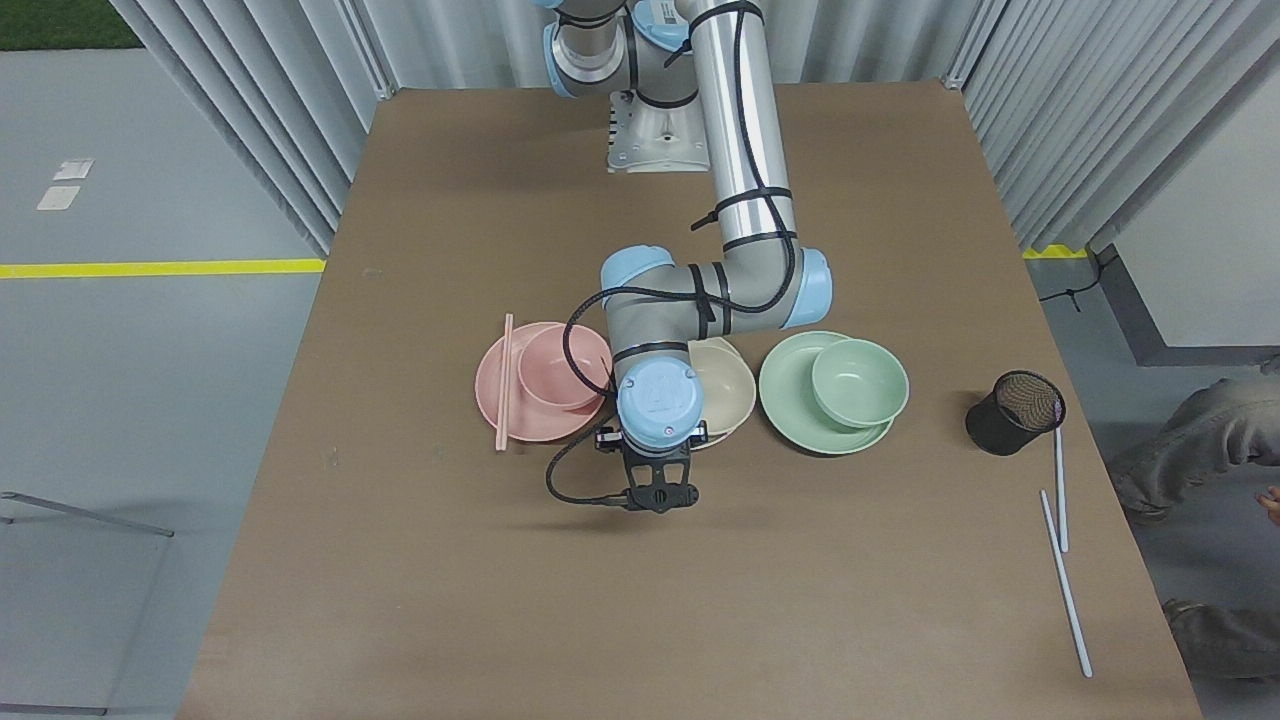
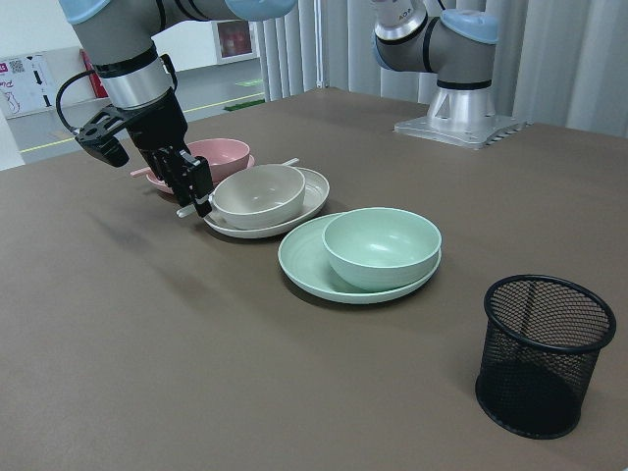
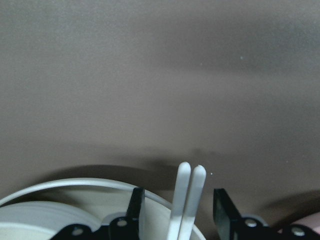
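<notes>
My gripper is open, low over white chopsticks (image 3: 181, 197) that lie along the edge of a cream plate (image 3: 100, 195); both tips show between the fingers in the wrist view, apparently untouched. A cream bowl (image 2: 258, 192) sits on that plate beside the gripper in the left view. In the front view the arm partly hides the cream set.
A pink plate (image 1: 491, 384) with bowl and chopsticks is left; a green bowl (image 1: 859, 384) on a green plate (image 1: 786, 397) is right. A mesh cup (image 1: 1002, 420) and pale sticks (image 1: 1064, 582) lie further right. The table's front is clear.
</notes>
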